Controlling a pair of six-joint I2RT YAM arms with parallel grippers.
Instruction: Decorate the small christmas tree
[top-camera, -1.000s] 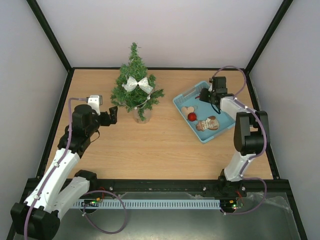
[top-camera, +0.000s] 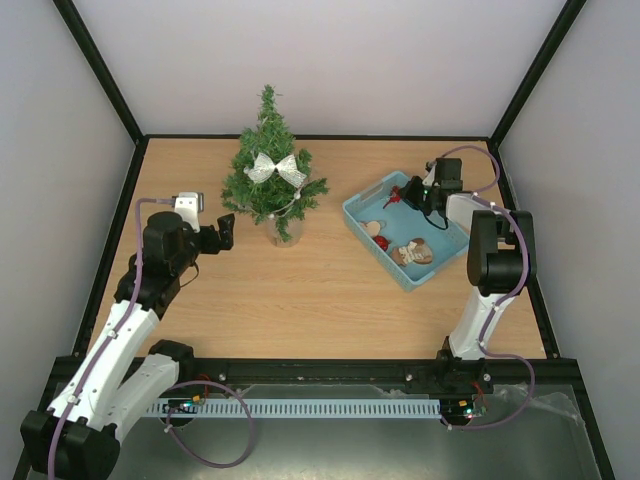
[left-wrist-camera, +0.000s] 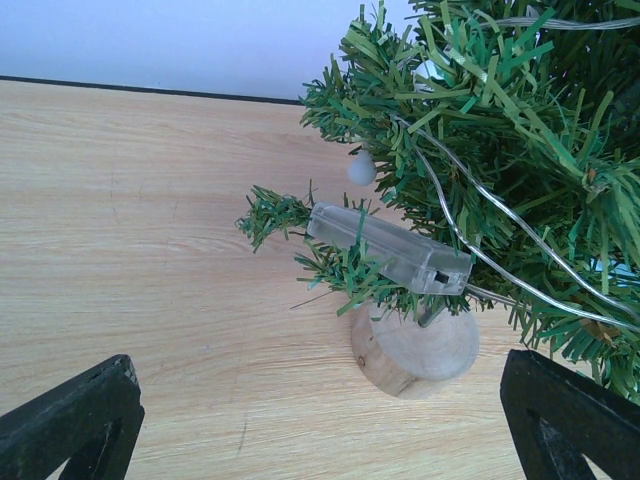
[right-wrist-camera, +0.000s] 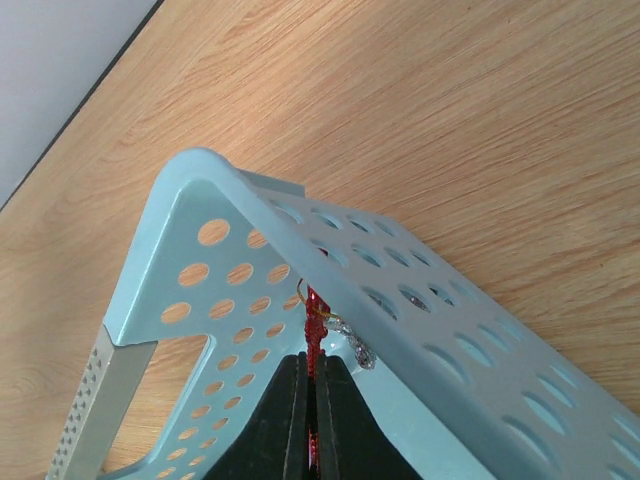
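Note:
The small green Christmas tree (top-camera: 265, 165) stands at the back, left of centre, with a silver bow (top-camera: 276, 169) on its front. To its left, my left gripper (top-camera: 226, 230) is open and empty; the left wrist view shows its spread fingers (left-wrist-camera: 75, 430) short of the lower branches. A blue basket (top-camera: 408, 281) sits on the right of the table. Inside its far part, my right gripper is shut on a thin, glittery red ornament (right-wrist-camera: 316, 318), red showing above and between the fingers. Most of that ornament is hidden.
The basket also holds a round red ornament (top-camera: 381, 243), a gingerbread-like brown ornament (top-camera: 413, 252) and a pale one (top-camera: 374, 228). A clear plastic box (left-wrist-camera: 390, 247) hangs on a low branch. The table's front middle (top-camera: 300, 315) is free.
My right gripper has come down in the basket, and more of the red ornament shows beside it. The basket has slid slightly left, its contents shifting a little. The left arm is still.

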